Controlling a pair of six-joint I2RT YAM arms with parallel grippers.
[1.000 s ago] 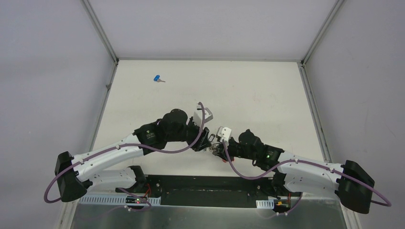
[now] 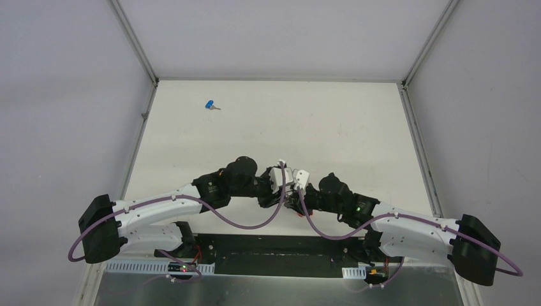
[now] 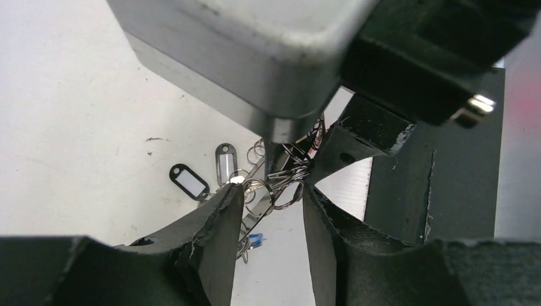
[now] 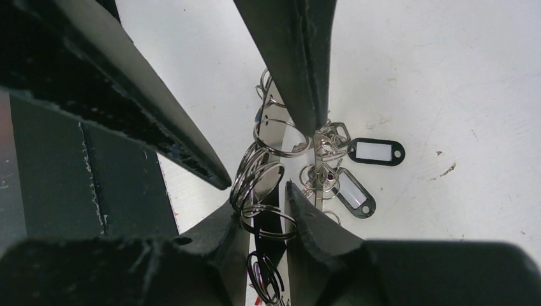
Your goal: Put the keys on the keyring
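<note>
A tangle of silver split rings [image 3: 290, 169] with black key tags [image 3: 189, 182] shows in both wrist views. My left gripper has its fingertips somewhat apart, with rings between or just in front of them. My right gripper likewise has rings [image 4: 257, 175] between or at its tips; whether either grips them is unclear. The two grippers meet at the front centre in the top view, hiding most of the bundle. A key with a blue head [image 2: 209, 104] lies at the back left.
The white table [image 2: 332, 121] is otherwise clear across the back and middle. A dark strip [image 2: 268, 252] runs along the front edge, and walls stand around the sides and back.
My left gripper has moved down and right in the top view, up against the right gripper. The right arm looks nearly still, and the blue-headed key has not moved.
</note>
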